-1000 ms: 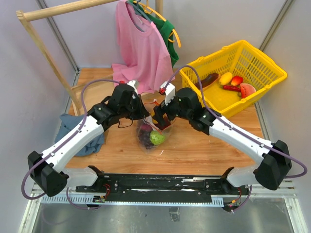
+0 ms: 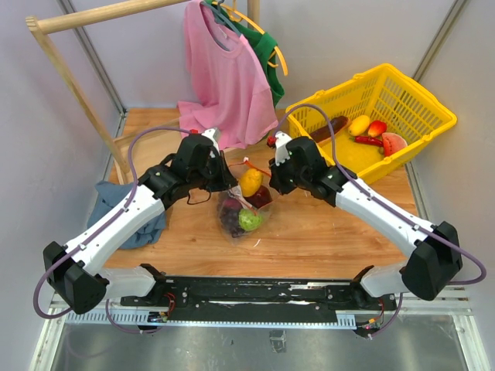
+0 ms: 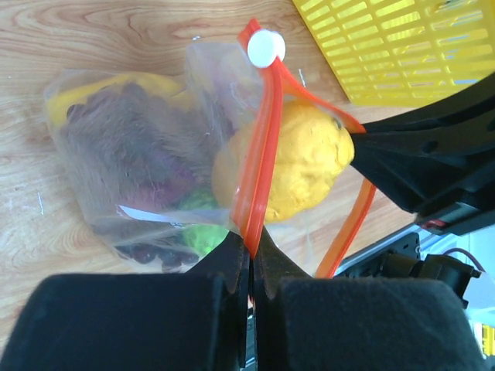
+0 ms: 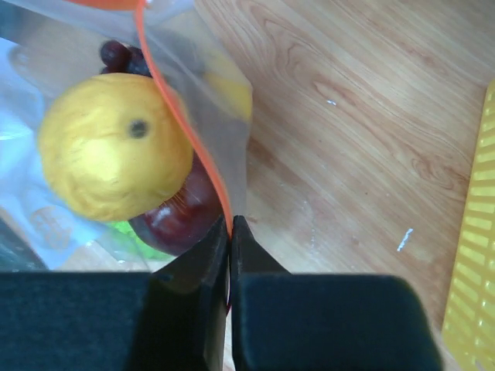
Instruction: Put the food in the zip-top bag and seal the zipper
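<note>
The clear zip top bag (image 2: 244,224) lies on the wooden table, holding grapes, a green item, a dark red fruit and a yellow fruit (image 4: 112,151) near its mouth. The orange zipper shows along the mouth. My left gripper is shut on the orange zipper edge, well away from the white slider (image 3: 265,48). My right gripper is shut on the orange strip at the other side of the mouth, seen in the right wrist view.
A yellow basket (image 2: 421,116) with more food stands at the back right. A pink shirt (image 2: 216,77) and green shirt hang on a wooden rack behind. A blue cloth (image 2: 131,216) lies at the left.
My right gripper moved out from over the yellow fruit to the right side of the bag's mouth and now grips the zipper strip. The left arm has not visibly moved.
</note>
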